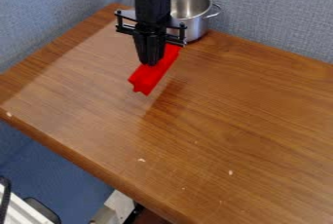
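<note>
My black gripper [150,53] hangs over the upper middle of the wooden table, holding a diagonally tilted red block [151,73] up off the surface. The fingertips overlap the block's upper part; they are closed on it.
A steel pot [196,9] with side handles stands at the back, just behind the gripper. The wooden table [240,130] is bare across its right and front. Padded walls border the back and left, and the table's left edge drops to a blue floor.
</note>
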